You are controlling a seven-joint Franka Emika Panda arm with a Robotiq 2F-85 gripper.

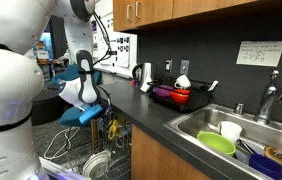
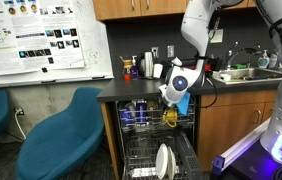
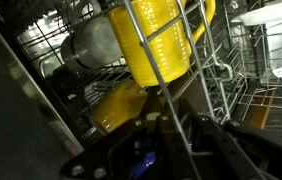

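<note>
The dishwasher's upper wire rack (image 2: 146, 124) is pulled out under the counter. In the wrist view, one of its wires (image 3: 147, 45) runs diagonally down to my gripper, which looks shut on it; the dark fingers are hard to make out. Just beyond that wire sits a yellow mug (image 3: 159, 40), its handle toward the upper right. A second yellow-orange item (image 3: 117, 106) lies lower in the rack, beside a clear glass (image 3: 93, 45). From outside, the arm reaches down to the rack above the yellow mug (image 2: 170, 117).
Below, the lower rack (image 2: 144, 157) holds white plates (image 2: 165, 160). The counter (image 1: 141, 105) runs alongside, with a dish rack and a sink (image 1: 193, 122) holding a green bowl (image 1: 216, 143). A blue chair (image 2: 65, 137) stands to the side.
</note>
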